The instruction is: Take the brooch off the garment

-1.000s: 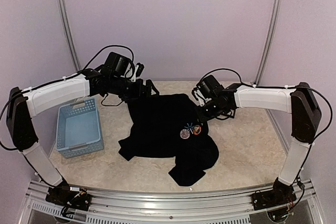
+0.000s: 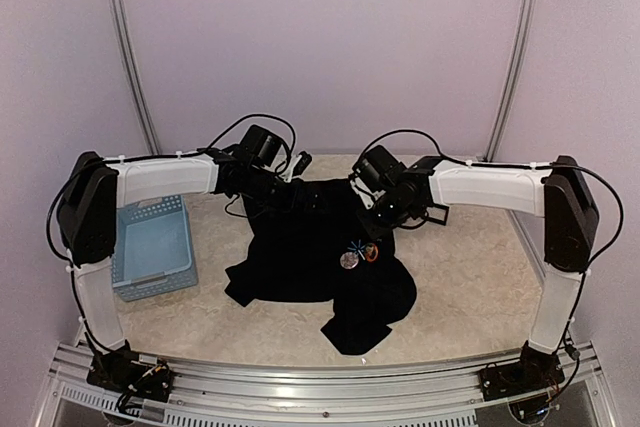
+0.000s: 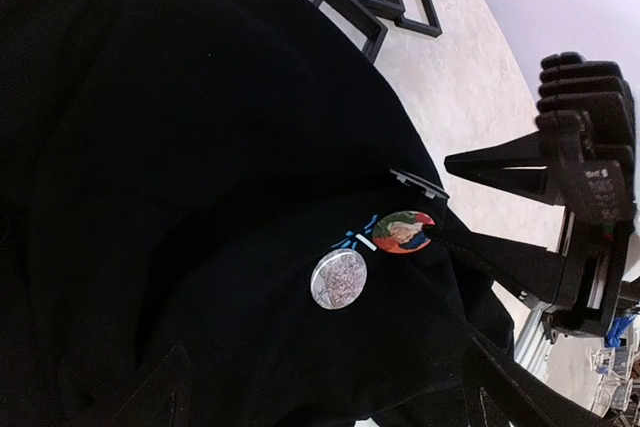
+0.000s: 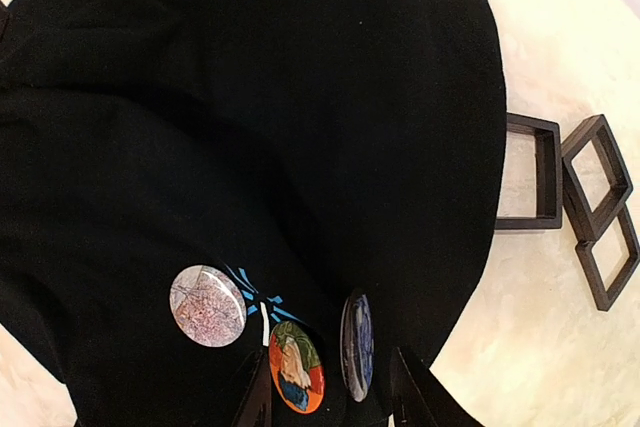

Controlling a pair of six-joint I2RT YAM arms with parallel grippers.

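The black garment (image 2: 300,257) lies mid-table. On it are a pale round brooch (image 3: 338,278), a colourful oval brooch (image 3: 400,232) and a dark brooch (image 4: 357,347) seen edge-on beside the colourful one. My right gripper (image 2: 370,209) is open above these brooches, its fingers near the dark and colourful ones in the left wrist view. My left gripper (image 2: 306,194) is open over the upper part of the garment, left of the right gripper, with nothing seen between its fingers.
A blue basket (image 2: 155,277) stands at the left. Dark square frames (image 4: 530,222) lie at the garment's edge on the right, partly under the right arm in the top view. Bare table shows at the front right.
My left gripper has moved right and down over the garment from upper left. The right gripper has shifted slightly left. The brooches show little change.
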